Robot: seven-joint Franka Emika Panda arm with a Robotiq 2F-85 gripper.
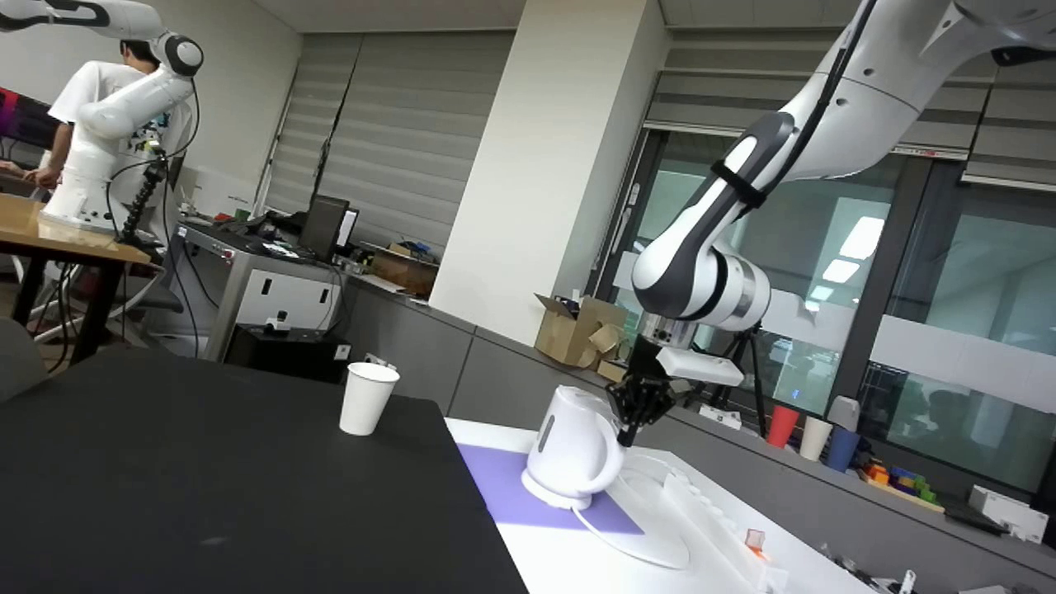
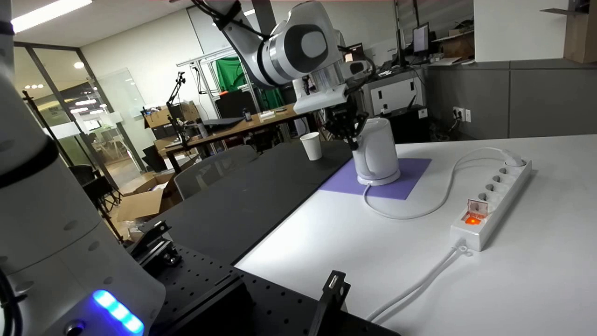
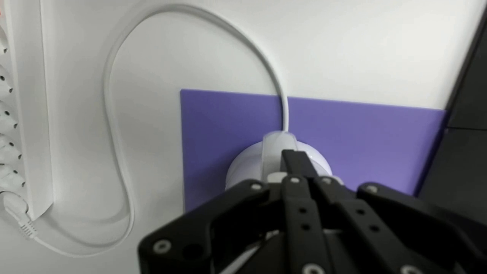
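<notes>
A white electric kettle [image 1: 571,445] stands upright on a purple mat [image 2: 412,168], its cord leading off across the white table. My gripper [image 2: 353,143] is at the upper part of the kettle's handle side, pointing down. In the wrist view the black fingers [image 3: 296,160] are together over the kettle's handle [image 3: 274,148], with nothing showing between them. Whether the fingertips touch the handle I cannot tell. The arm and fingers hide most of the kettle body in the wrist view.
A white paper cup [image 1: 367,398] stands on the black table [image 1: 228,475] beside the white one. A power strip [image 2: 492,204] with an orange-lit switch lies on the white table, with the kettle's plug in its far end. The cord [image 2: 417,215] loops between strip and kettle.
</notes>
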